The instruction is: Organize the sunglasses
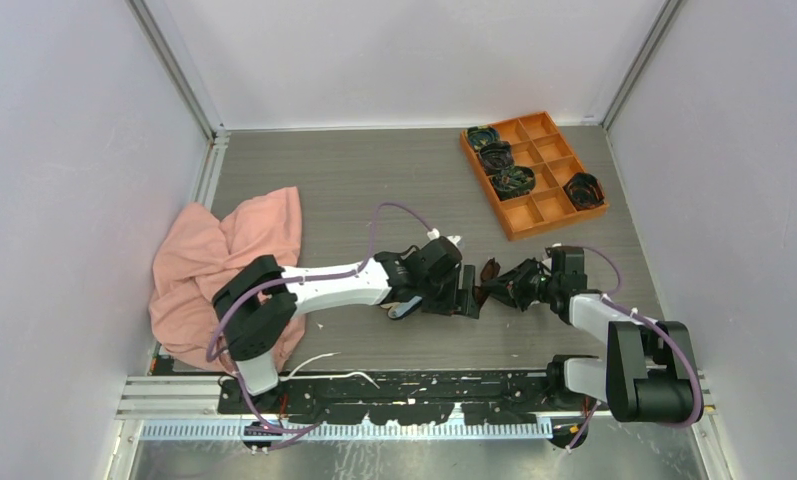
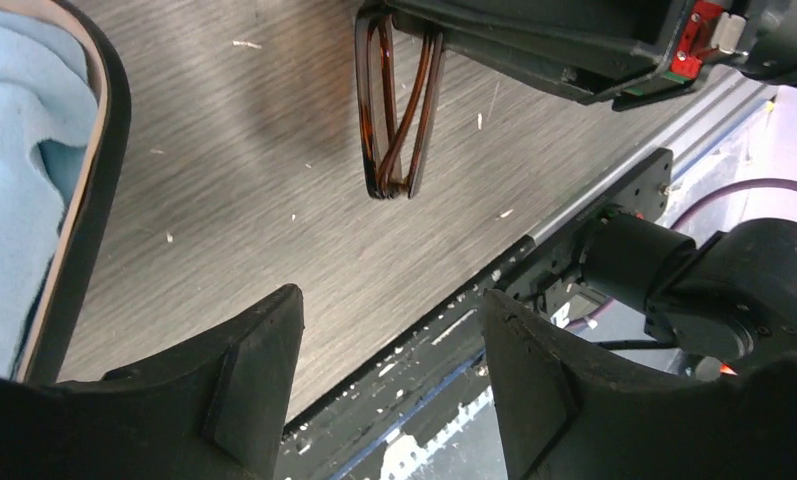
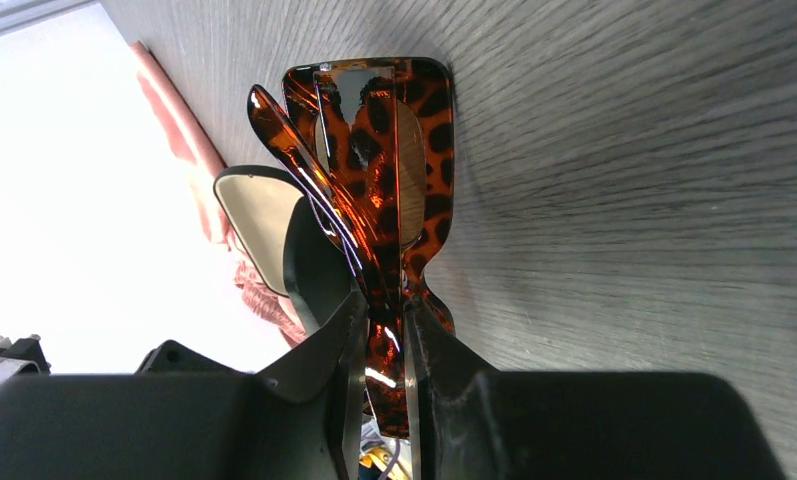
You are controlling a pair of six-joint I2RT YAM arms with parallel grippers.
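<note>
Brown tortoiseshell sunglasses (image 3: 434, 150) are held by the middle, at the bridge, with my right gripper shut on them above the table. In the top view their lenses (image 1: 490, 270) point toward the left arm. My left gripper stands open with bare table between its fingers, and the sunglasses (image 2: 399, 165) appear just beyond it, apart from its tips. An open glasses case (image 2: 99, 200) with a light blue cloth (image 2: 19, 180) inside lies on the table. From above, the left arm covers most of this case.
An orange divided tray (image 1: 519, 218) stands at the back right, several of its compartments filled with dark coiled items (image 1: 514, 180). A pink cloth (image 1: 224, 240) lies crumpled at the left. The table's back middle is clear.
</note>
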